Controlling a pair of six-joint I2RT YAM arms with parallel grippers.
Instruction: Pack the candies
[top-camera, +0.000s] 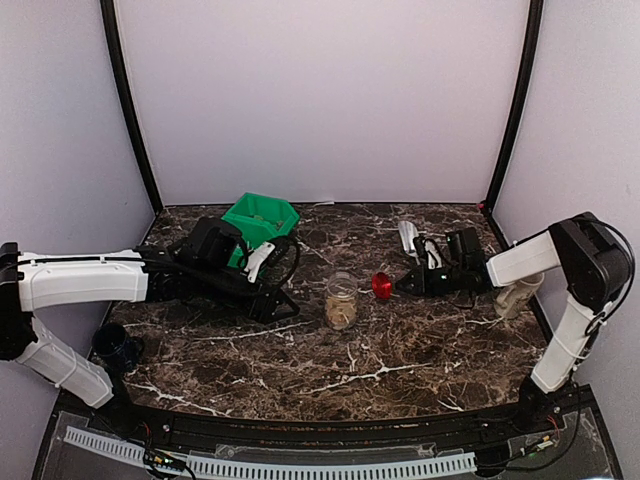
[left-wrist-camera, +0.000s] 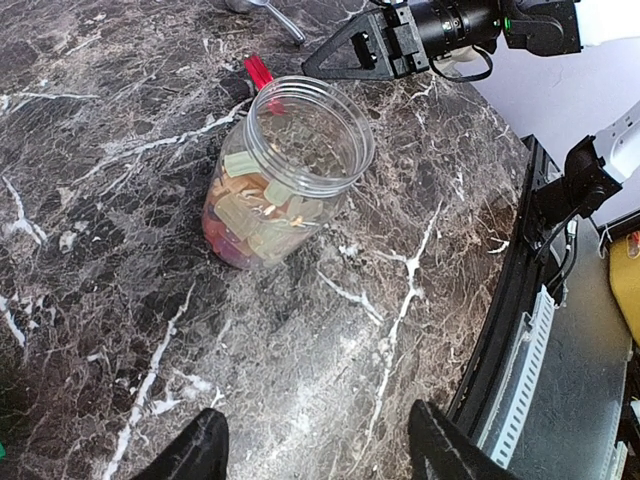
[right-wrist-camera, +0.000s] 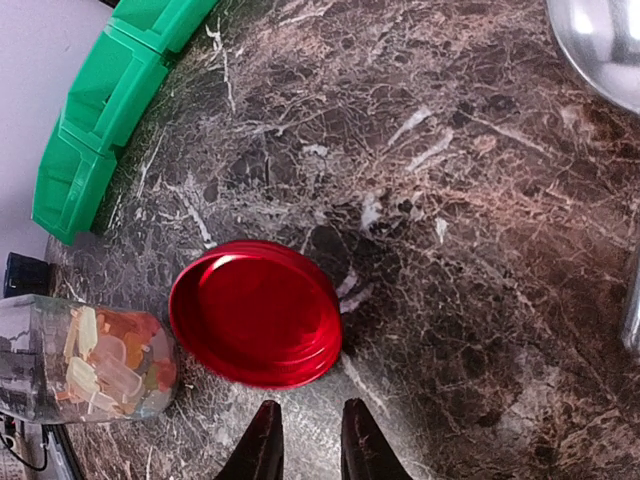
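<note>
The glass jar (top-camera: 341, 302) of wrapped candies stands uncapped at mid table; its open mouth shows in the left wrist view. The red lid (right-wrist-camera: 262, 312) lies just beyond the fingertips of my right gripper, tilted with its hollow side showing. A gap parts those fingers, with nothing between them. Whether the lid rests on the table I cannot tell. In the top view the lid (top-camera: 381, 285) is just right of the jar. My left gripper is open and empty, to the left of the jar.
Green bins (top-camera: 262, 217) stand behind my left arm. A metal scoop (top-camera: 408, 236) lies behind my right gripper. A pale cup (top-camera: 518, 295) is at the right edge, a dark cup (top-camera: 116, 346) at the left. The front of the table is clear.
</note>
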